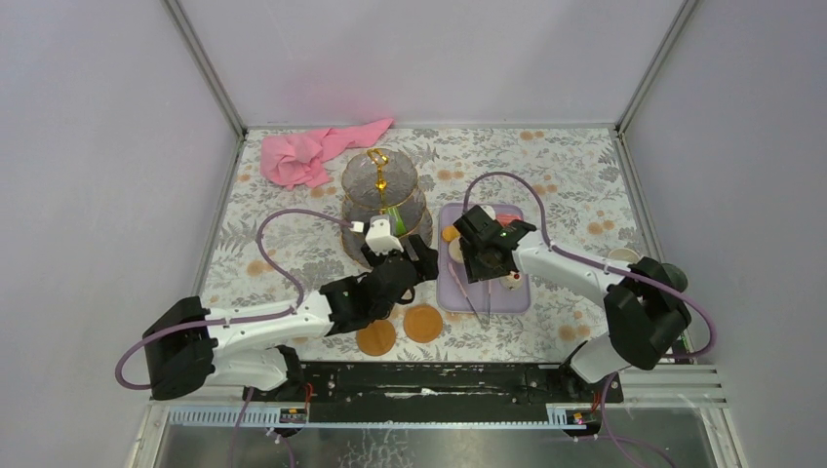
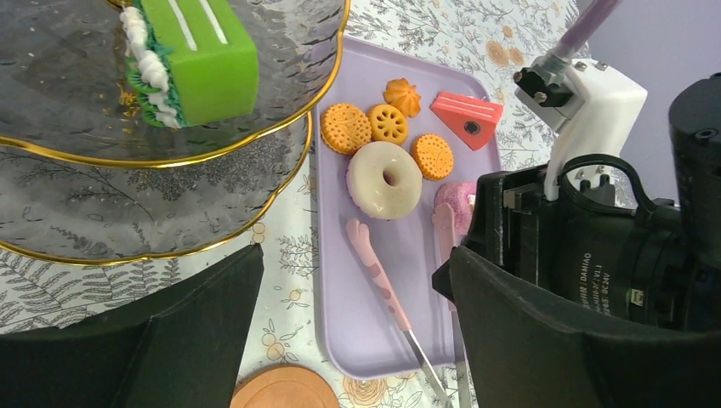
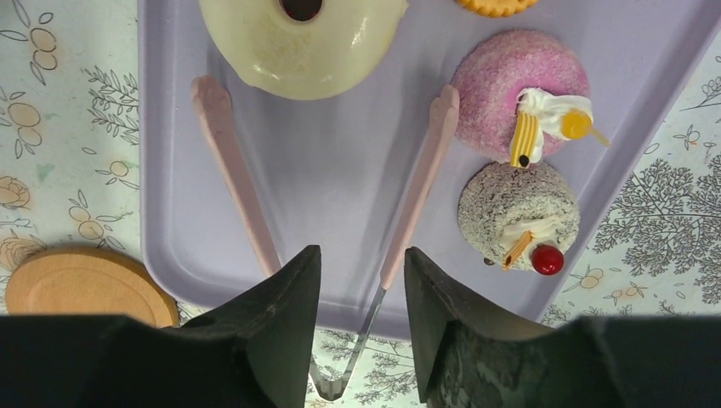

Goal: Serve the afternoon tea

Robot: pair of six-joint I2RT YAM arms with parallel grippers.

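Note:
The lilac tray (image 3: 170, 187) holds pink-handled tongs (image 3: 415, 195), a cream donut (image 2: 383, 180), cookies (image 2: 345, 127), a red cake (image 2: 466, 113), and pink (image 3: 495, 85) and speckled (image 3: 508, 203) cakes. A gold-rimmed tiered stand (image 2: 102, 217) bears a green cake slice (image 2: 208, 68). My left gripper (image 1: 402, 249) is open beside the stand and tray, nothing between its fingers. My right gripper hangs part open over the tray, above the tongs' right arm.
Round wooden coasters (image 1: 422, 323) lie at the front. A pink cloth (image 1: 293, 156) is at the back left, cups (image 1: 622, 257) at the right. The back-right table is clear.

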